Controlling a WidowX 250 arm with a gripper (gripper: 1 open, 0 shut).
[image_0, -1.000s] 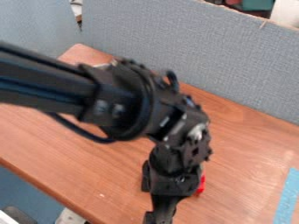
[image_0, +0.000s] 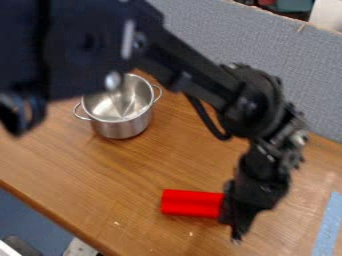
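A long red block (image_0: 190, 203) lies on the wooden table. My black gripper (image_0: 234, 215) is low at its right end, its fingers overlapping that end from this view; whether they close on it is hard to tell. A steel pot (image_0: 122, 113) with side handles stands at the upper left of the table, partly behind the arm.
A light blue strip (image_0: 327, 225) lies along the table's right edge. The middle of the table (image_0: 80, 165) is clear. A grey padded wall (image_0: 254, 40) runs along the back.
My gripper has moved right, onto the right end of the red object, uncovering more of that object; the arm now reaches across from the upper left.
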